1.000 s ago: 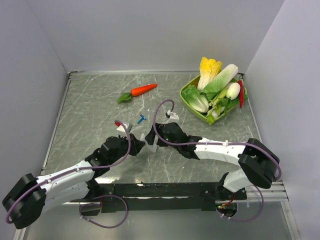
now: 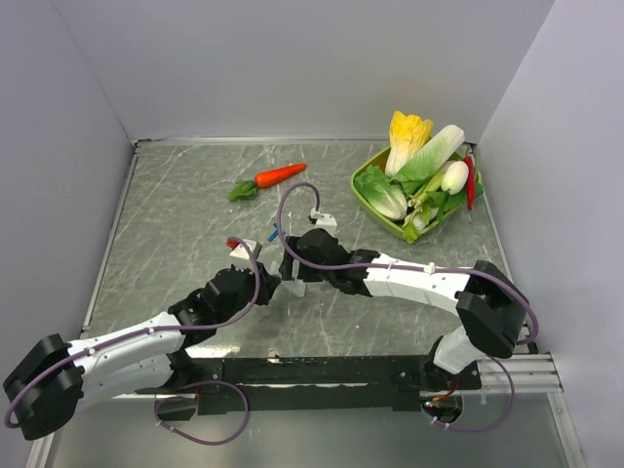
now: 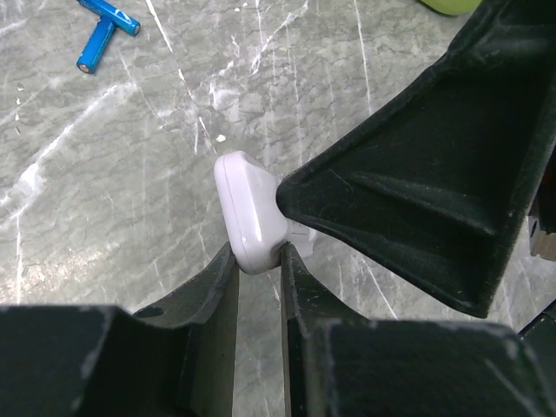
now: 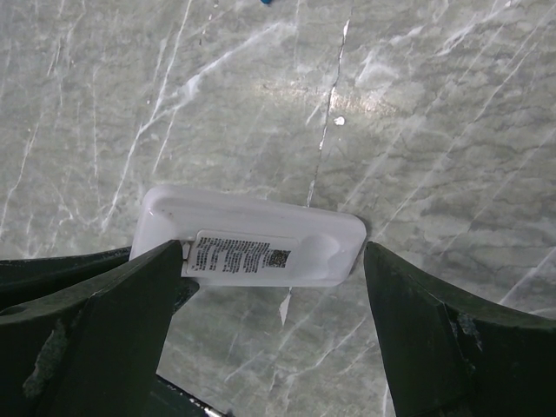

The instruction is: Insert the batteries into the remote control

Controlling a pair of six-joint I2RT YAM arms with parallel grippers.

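Observation:
The white remote (image 4: 330,252), back with a barcode label facing up in the right wrist view, sits between the two grippers at the table's centre. In the left wrist view my left gripper has its fingertips at the remote's near end (image 3: 252,208); whether they grip it is unclear. My right gripper is open over the remote, a finger at either end; its black body covers part of the left wrist view. Two blue batteries (image 3: 97,42) lie on the table beyond the remote, partly hidden in the top view.
A carrot (image 2: 280,174) lies at the back left. A green basket (image 2: 363,200) of vegetables stands at the back right. The marble table (image 2: 175,224) is otherwise clear on the left and front right.
My right gripper has moved left, now covering more of the blue batteries in the top view. My left gripper has shifted slightly to the right.

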